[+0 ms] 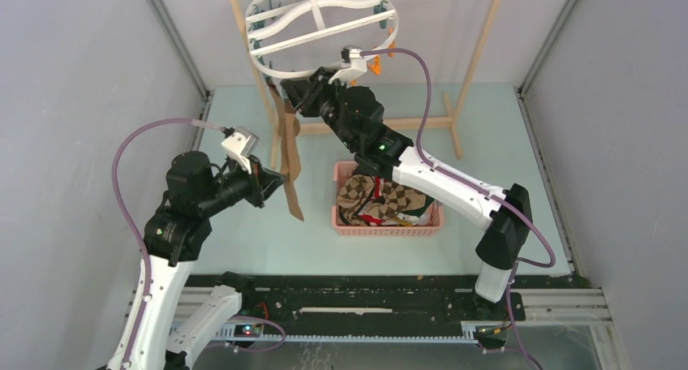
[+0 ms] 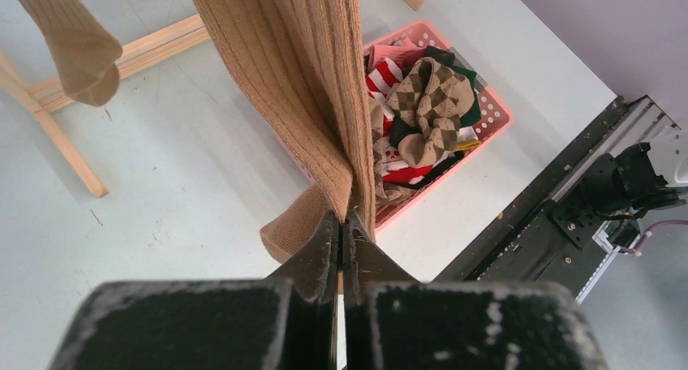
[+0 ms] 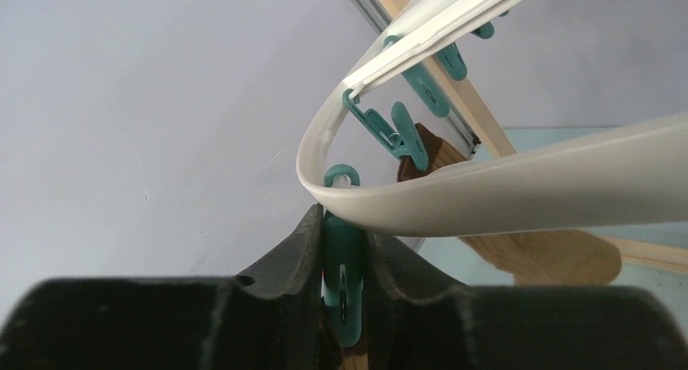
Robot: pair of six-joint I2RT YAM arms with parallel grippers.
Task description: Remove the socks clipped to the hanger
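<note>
A tan ribbed sock (image 1: pixel 292 179) hangs from the white hanger (image 1: pixel 320 33). My left gripper (image 1: pixel 277 179) is shut on it low down; in the left wrist view the fabric runs into its fingertips (image 2: pixel 341 232). My right gripper (image 1: pixel 294 94) is at the hanger's near rim, its fingers either side of a teal clip (image 3: pixel 342 273), with brown fabric below; whether it grips the clip firmly I cannot tell. A second tan sock (image 2: pixel 81 53) hangs behind, under another teal clip (image 3: pixel 410 139).
A pink basket (image 1: pixel 385 230) of patterned socks sits on the board at centre. A wooden stand (image 1: pixel 479 41) holds the hanger. Walls flank both sides; the board's right part is clear.
</note>
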